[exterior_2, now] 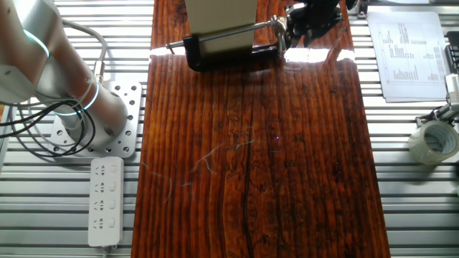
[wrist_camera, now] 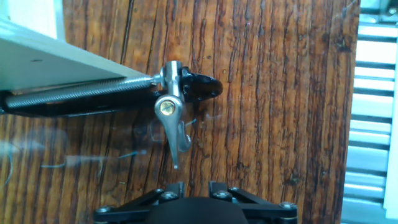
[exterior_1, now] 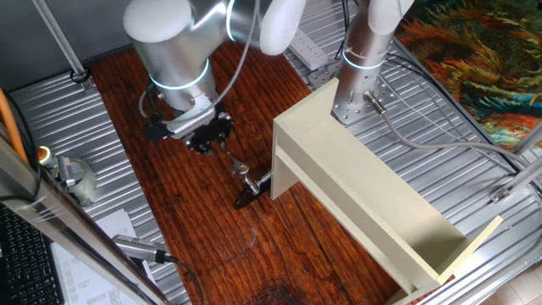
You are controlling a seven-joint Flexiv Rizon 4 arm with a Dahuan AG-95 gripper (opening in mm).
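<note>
A clamp with a black frame, a threaded rod and a silver lever [wrist_camera: 169,121] lies at the end of a cream shelf unit [exterior_1: 364,186]. In the wrist view the rod [wrist_camera: 81,92] runs along the shelf's edge, and the lever points down toward my gripper. The fingertips [wrist_camera: 219,191] are apart, with wood showing in the gap and nothing held. Exterior view 1 has the gripper [exterior_1: 213,140] above the table, up and left of the clamp [exterior_1: 246,188]. From the other side, the clamp's black frame [exterior_2: 229,61] spans the shelf's end.
The brown wooden table [exterior_2: 251,165] is clear over a wide area. A metal column [exterior_1: 362,63] stands behind the shelf. A power strip [exterior_2: 106,202] lies left of the table; papers [exterior_2: 409,54] and a tape roll [exterior_2: 433,142] lie to its right.
</note>
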